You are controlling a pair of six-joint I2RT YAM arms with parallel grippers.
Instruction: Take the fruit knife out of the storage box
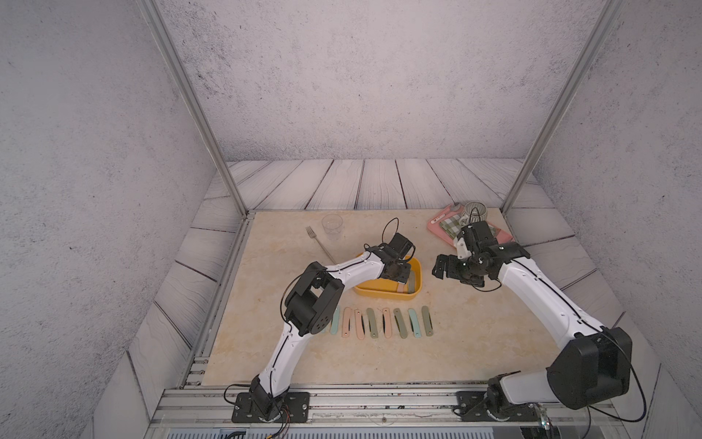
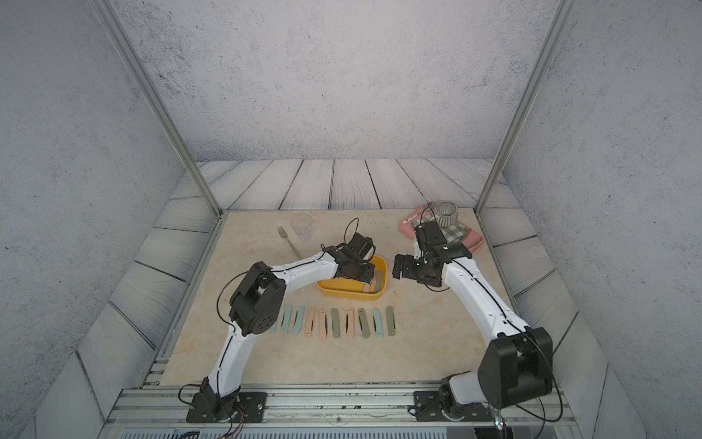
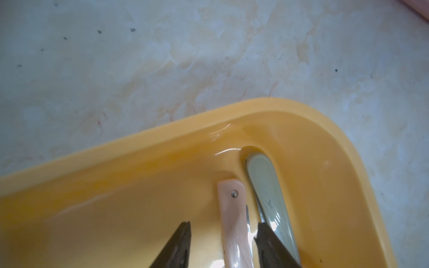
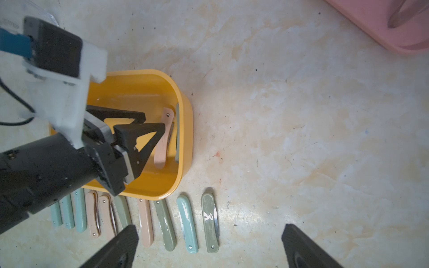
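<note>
Inside the yellow storage box (image 4: 186, 129) lie a pink fruit knife (image 4: 161, 149) and a grey-green one (image 4: 177, 134), side by side against its right end. My left gripper reaches into the box from the left, open, its fingertips close to the pink knife. In the left wrist view the pink knife (image 3: 233, 214) appears between the two fingers, with visible gaps on both sides; the green knife (image 3: 268, 187) lies just right of it. Over the table to the right of the box, my right gripper is wide open and holds nothing.
A row of folded knives (image 1: 371, 322) in pink, green and blue lies in front of the box. Behind it are a fork (image 1: 319, 243) and a clear glass (image 1: 332, 223). A pink tray (image 1: 441, 223) stands at back right with a ribbed cup (image 1: 475, 210). Front-right table is bare.
</note>
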